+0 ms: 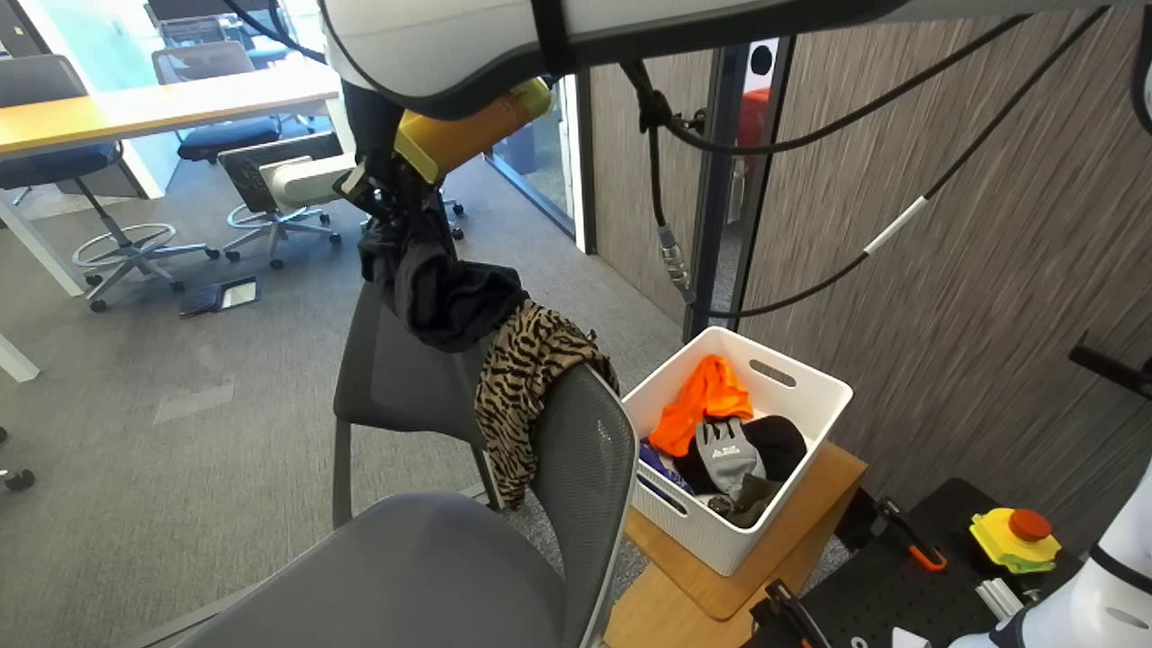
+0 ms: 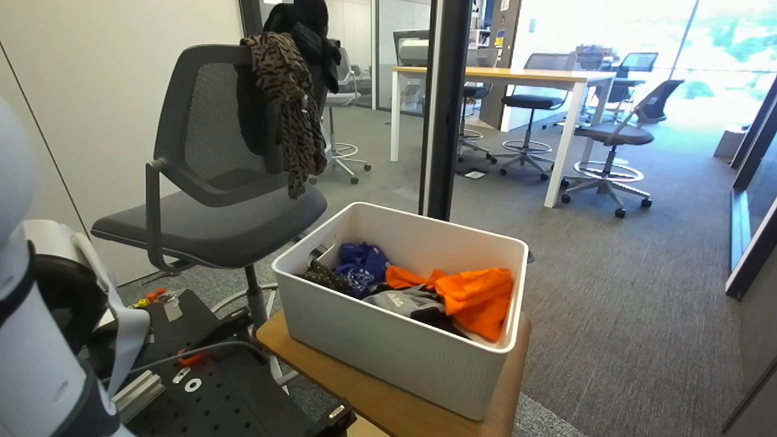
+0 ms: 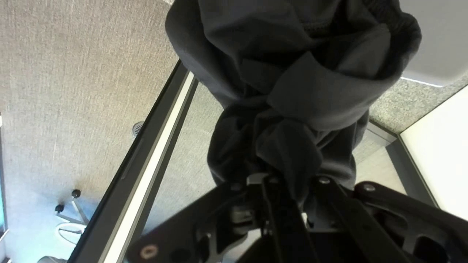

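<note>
A bunched black cloth [image 1: 437, 281] hangs from my gripper [image 1: 375, 200], which is shut on it just above and behind the chair's backrest. The wrist view shows the same dark cloth [image 3: 302, 96] filling the upper middle, its lower folds pinched between the fingers of my gripper. A tiger-striped cloth [image 1: 529, 378] lies draped over the near chair's backrest [image 1: 589, 464]. The black cloth's lower right side overlaps the striped one in exterior view 1; whether they touch, I cannot tell. In exterior view 2 the black cloth [image 2: 309, 33] shows behind the striped cloth [image 2: 291, 102].
A white basket [image 1: 675, 536] stands on a wooden stand [image 1: 826, 497] right of the chair, holding an orange cloth [image 1: 702, 405], a grey glove [image 1: 729, 454] and other cloths. A cable [image 1: 805, 297] loops down from the arm. Open floor lies to the left.
</note>
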